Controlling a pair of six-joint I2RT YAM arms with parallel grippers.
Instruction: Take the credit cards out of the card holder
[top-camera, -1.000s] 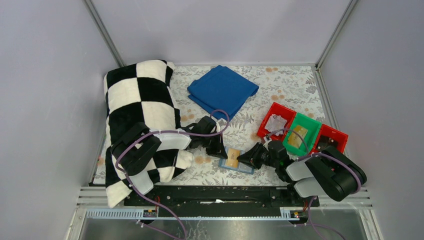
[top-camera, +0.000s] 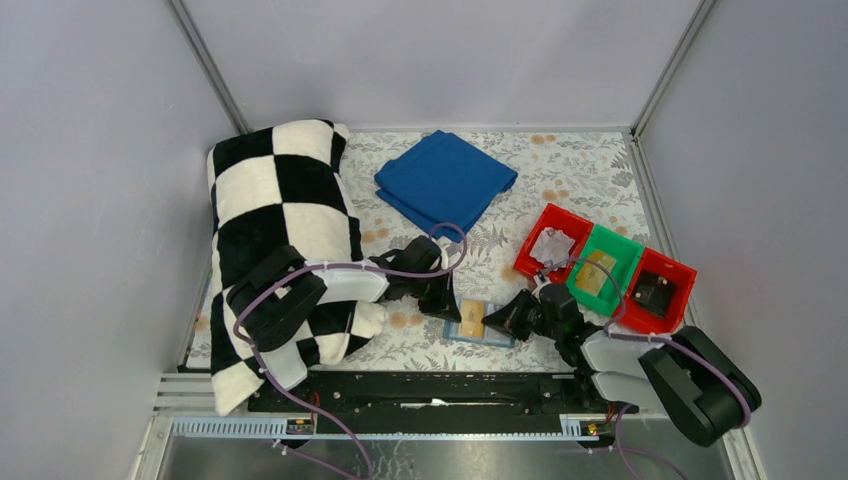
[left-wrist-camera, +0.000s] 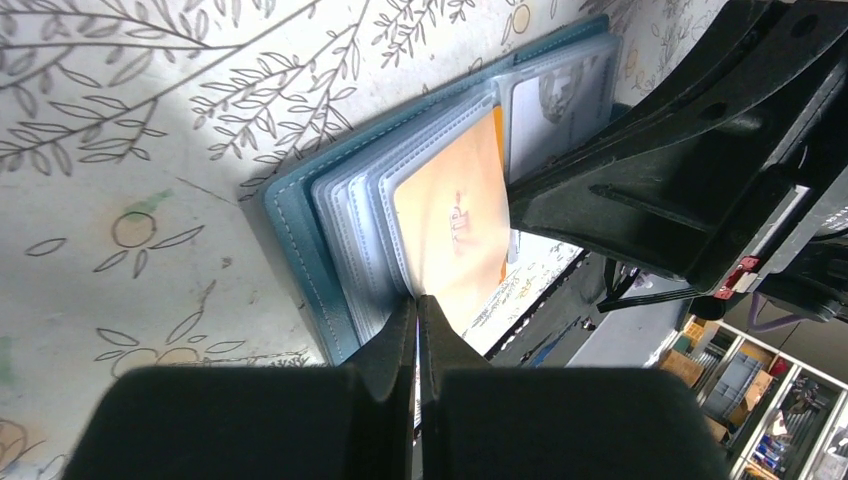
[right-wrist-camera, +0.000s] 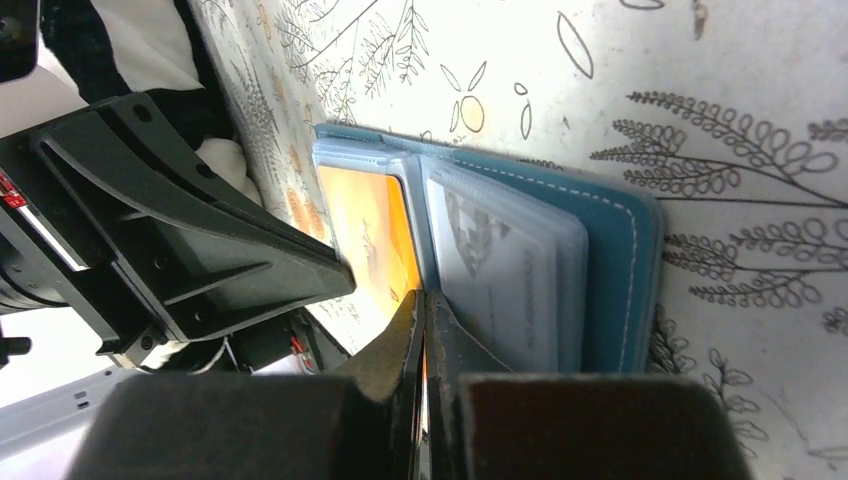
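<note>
A blue card holder (top-camera: 478, 335) lies open on the table, an orange card (left-wrist-camera: 452, 210) in one clear sleeve and a grey printed card (right-wrist-camera: 480, 240) in another. In the top view my left gripper (top-camera: 452, 315) is at its left end and my right gripper (top-camera: 487, 322) at its right. In the left wrist view my left gripper is shut, its tips at the orange card's sleeve edge. In the right wrist view my right gripper is shut, tips between the orange card and the grey one. Nothing clear shows between either pair of fingers.
A checked cushion (top-camera: 240, 190) fills the left side. A folded blue cloth (top-camera: 445, 175) lies at the back. Red and green bins (top-camera: 625, 250) stand at the right. Bare table lies between cloth and holder.
Both grippers and the card holder have moved slightly to the right. The right arm's elbow has swung outward toward the lower right, uncovering more of the right red bin.
</note>
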